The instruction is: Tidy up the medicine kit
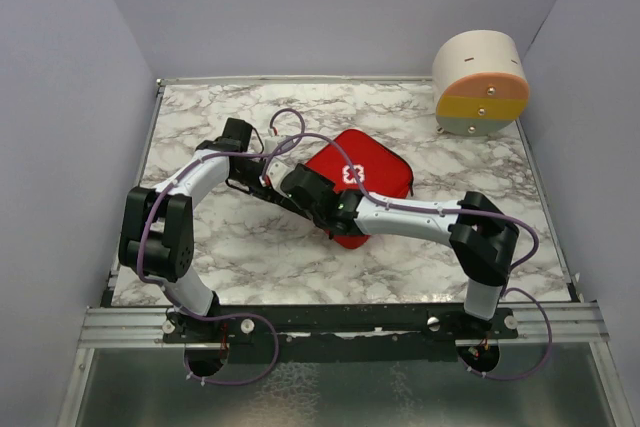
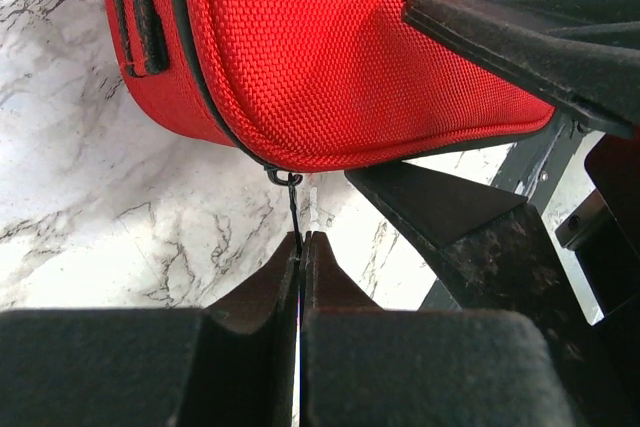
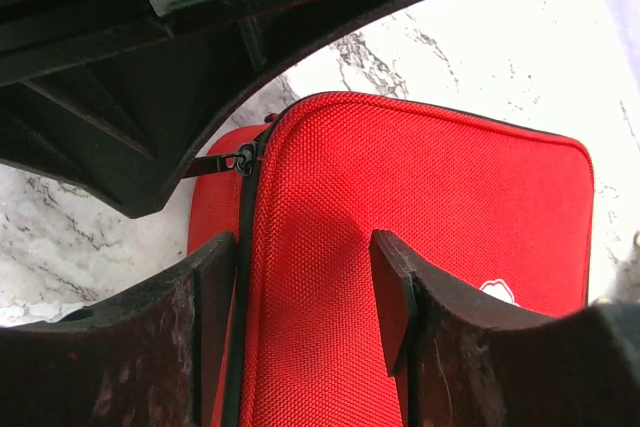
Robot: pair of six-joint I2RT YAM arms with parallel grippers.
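Note:
A red medicine bag (image 1: 372, 154) with a white cross lies mid-table under both arms. In the left wrist view my left gripper is shut on the thin cord of a zipper pull (image 2: 284, 177) at the bag's edge (image 2: 350, 57). In the right wrist view my right gripper stands open over the bag's corner and dark zipper seam (image 3: 250, 237); the same zipper slider (image 3: 245, 159) shows there, its pull held by my left gripper.
A rounded white cabinet (image 1: 470, 52) with orange, yellow and grey drawers stands back right. The marble table (image 1: 490, 167) is clear at right and front; the two arms are crowded close at the centre.

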